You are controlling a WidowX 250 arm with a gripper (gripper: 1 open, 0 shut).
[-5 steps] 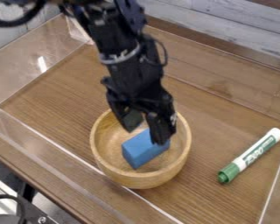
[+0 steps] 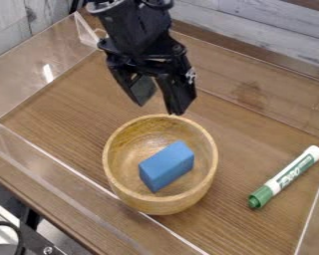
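Note:
A blue block (image 2: 166, 165) lies inside a round wooden bowl (image 2: 159, 200) in the lower middle of the table. My black gripper (image 2: 152, 95) is raised above and behind the bowl, with its fingers spread open and nothing visible between them. It is clear of the block.
A green and white marker (image 2: 285, 177) lies to the right of the bowl. The wooden table (image 2: 56, 120) is bare at the left and behind the gripper. Pale boards run along the back edge, and a dark cable shows at the lower left.
My gripper has risen away from the bowl toward the back of the table, uncovering the bowl. The block still lies in the bowl, and the marker is unmoved.

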